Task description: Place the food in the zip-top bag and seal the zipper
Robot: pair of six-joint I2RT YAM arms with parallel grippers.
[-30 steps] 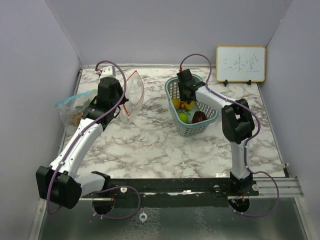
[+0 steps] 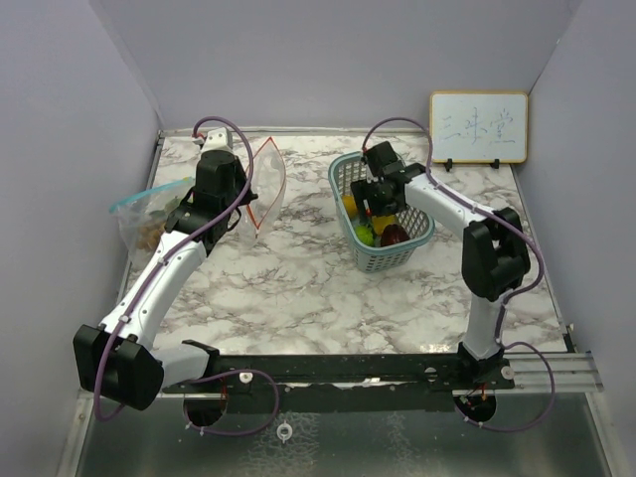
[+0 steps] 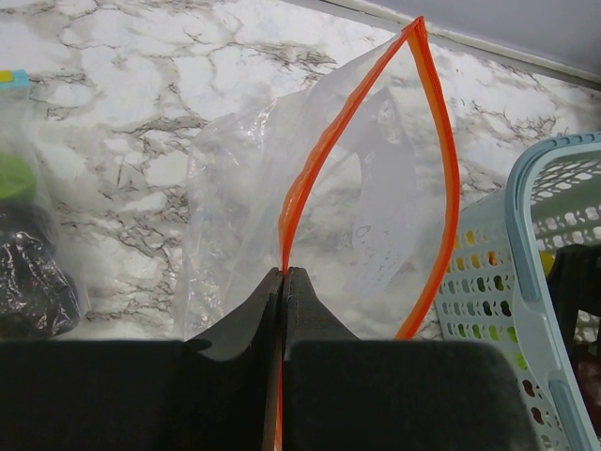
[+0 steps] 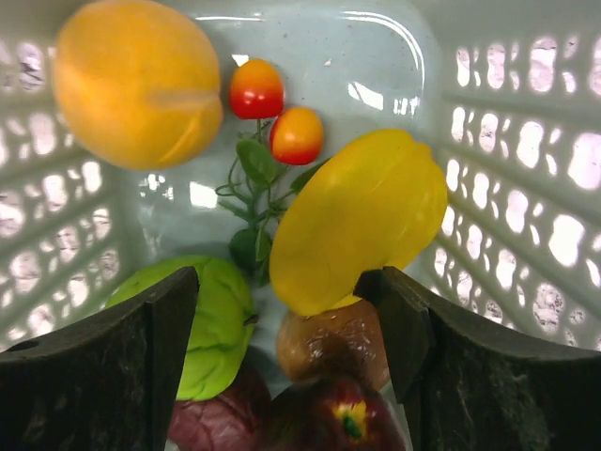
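An empty clear bag (image 3: 385, 178) with an orange zip rim stands with its mouth spread apart. My left gripper is shut on that rim, its fingertips pinching one side. Inside the basket (image 2: 373, 258), my right gripper is open, pointing down at the food. The yellow oblong food (image 4: 362, 221) lies just beyond the fingertips, partly behind the right finger (image 4: 423, 329). Around it are a yellow-orange round fruit (image 4: 136, 85), small red tomatoes (image 4: 256, 89) on a green sprig, a green vegetable (image 4: 211, 319), a brown round item (image 4: 333, 348) and a dark red one (image 4: 329, 418).
Another clear bag (image 2: 149, 221), with food inside, lies at the far left. A whiteboard (image 2: 479, 126) stands at the back right. Bare marble table (image 2: 288, 298) lies in front of the bag and the basket. The basket walls enclose my right fingers.
My right gripper has moved a little toward the basket's front right. The yellow food now sits slightly further right and forward. My left arm has barely moved.
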